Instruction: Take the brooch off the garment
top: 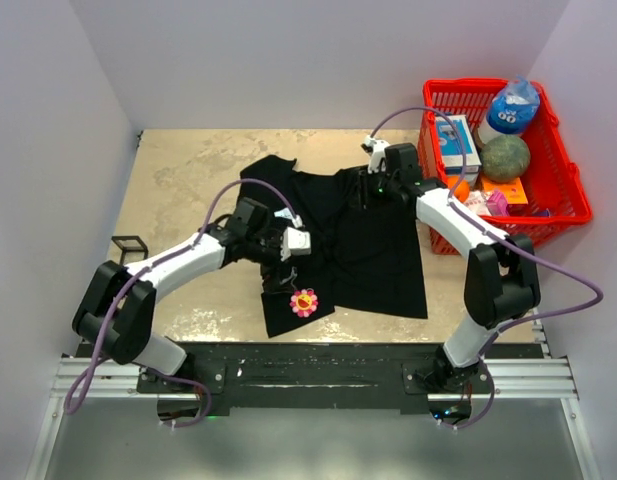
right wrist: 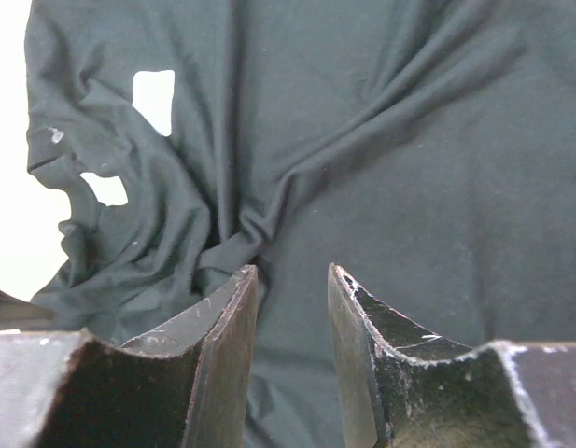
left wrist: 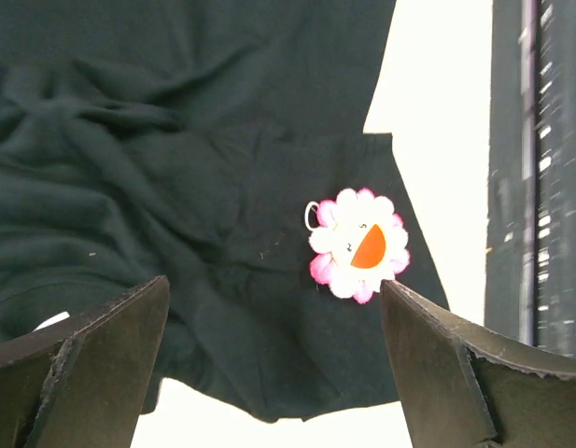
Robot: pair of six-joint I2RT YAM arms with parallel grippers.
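The black garment [top: 378, 270] lies spread on the table, with the pink-petalled flower brooch [top: 303, 302] on its front left flap. In the left wrist view the brooch [left wrist: 360, 241] faces up, a small white loop at its upper left, right of centre between my open left fingers. My left gripper [top: 278, 275] is open just above and left of the brooch, holding nothing. My right gripper [top: 366, 185] is over the garment's back right; in the right wrist view its fingertips [right wrist: 245, 280] stand part open with only cloth visible below.
A red basket [top: 573, 215] with a bottle, a melon, boxes and fruit stands at the back right. A small dark frame [top: 130, 243] lies at the left. Bare tabletop [top: 163, 170] surrounds the garment.
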